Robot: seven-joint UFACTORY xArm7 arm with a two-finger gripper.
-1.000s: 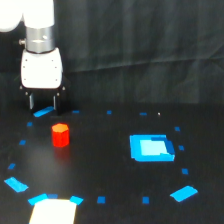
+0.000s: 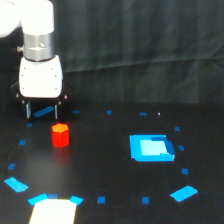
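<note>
A red block [image 2: 60, 135] stands on the dark table left of the middle. Above and behind it in the view, my gripper [image 2: 43, 106] hangs with its fingers apart and nothing visible between them. The gripper is clear of the block, slightly to its left. To the right lies a blue square [image 2: 135, 148] with a white middle [image 2: 153, 147], and no object shows on it.
Blue tape pieces [image 2: 15, 184] and small blue marks are spread over the black table. A pale surface [image 2: 53, 213] shows at the bottom edge. Between the block and the blue square the table is clear.
My gripper has come down a little. The red block and the blue square have stayed where they were.
</note>
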